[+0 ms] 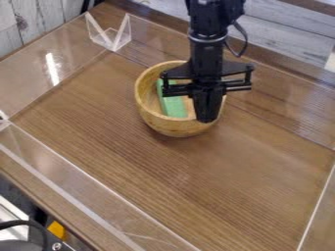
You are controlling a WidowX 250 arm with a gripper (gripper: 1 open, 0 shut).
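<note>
My black gripper (205,108) is shut and hangs over the right part of a wooden bowl (163,121). Nothing shows between its fingertips, which are partly lost against the bowl's interior. A green block (170,101) lies inside the bowl, left of the fingertips and partly hidden by the gripper's body.
The wooden table (131,176) is clear in front of and to the right of the bowl. A clear plastic V-shaped piece (110,34) is at the back left. Pale boards line the back.
</note>
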